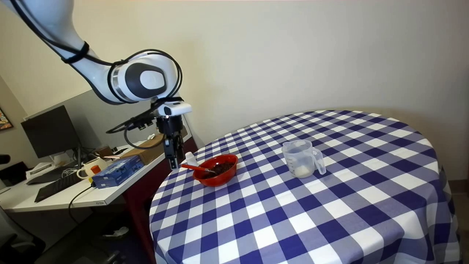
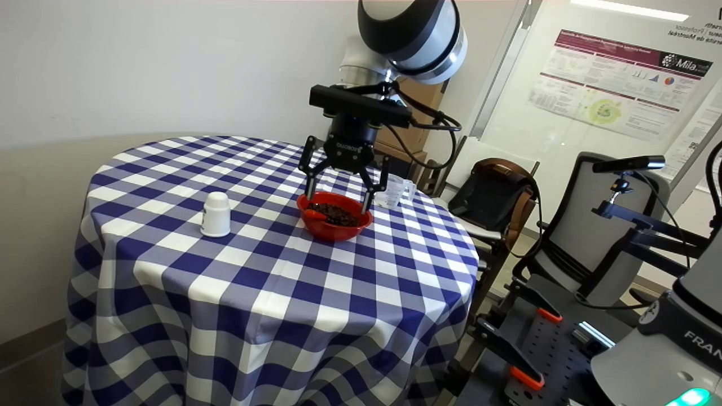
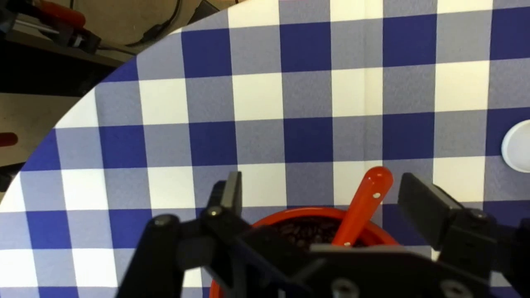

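A red bowl (image 1: 226,175) of dark beans stands on the checked tablecloth, and a red-handled spoon (image 1: 193,167) leans over its rim. My gripper (image 2: 339,205) is open, its fingers spread wide with nothing held. In the wrist view the spoon's red handle (image 3: 365,201) shows in the space between the two fingers, nearer the right one; whether they are level with it in height I cannot tell. Below it, the bowl's rim (image 3: 298,212) is partly covered by the gripper body.
A clear measuring jug (image 1: 299,159) with a little pale content stands mid-table. A white bottle (image 2: 216,215) is upright near the table edge, apart from the bowl. Much of the tablecloth (image 1: 281,220) is free. A desk with a blue box (image 1: 117,171) stands beyond the table.
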